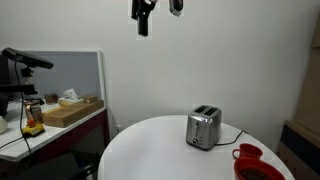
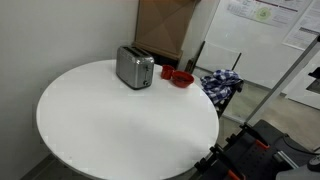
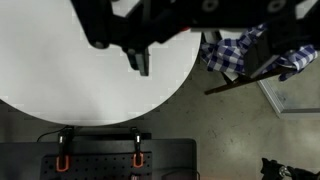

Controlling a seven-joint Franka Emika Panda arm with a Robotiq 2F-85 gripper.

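Observation:
High above the white round table, my gripper hangs at the top of exterior view 1. Its two fingers stand apart with nothing visible between them, so it is open. A silver toaster stands upright on the table, with its slots facing up. Beside it are a red mug and a red bowl. Dark contents show in the bowl in exterior view 1. In the wrist view the fingers cover part of the tabletop.
A blue checkered cloth lies at the table's far right side in exterior view 2. Much of the white tabletop is bare. A wooden block and bottles stand on a separate surface at the left.

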